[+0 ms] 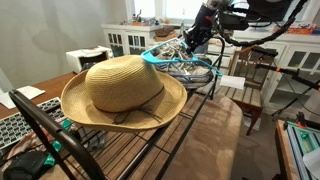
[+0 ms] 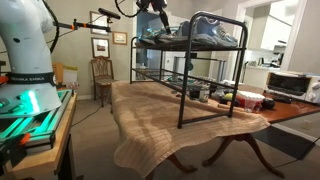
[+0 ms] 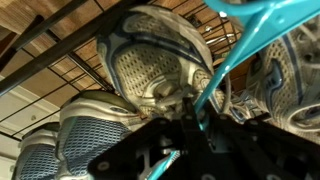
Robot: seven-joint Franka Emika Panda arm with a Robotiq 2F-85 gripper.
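A light-blue plastic piece, which looks like a clothes hanger (image 1: 152,57), is held by my gripper (image 1: 188,44) above the shoe rack. In the wrist view the hanger (image 3: 235,55) runs from the upper right down to my gripper, whose dark fingers are shut on it. Grey mesh shoes (image 3: 150,62) lie beneath on the wire shelf. A straw hat (image 1: 122,88) rests on the near end of the rack in the first exterior view. From the second exterior view my gripper (image 2: 165,22) appears above the shoes at the top edge, with the hanger hard to make out.
The black metal rack (image 2: 183,82) stands on a table with a brown cloth (image 2: 160,130). A keyboard (image 1: 14,128) lies to the left of the hat. Bare cloth (image 1: 208,140) stretches along the rack's side, and a wooden chair (image 1: 245,92) stands past it.
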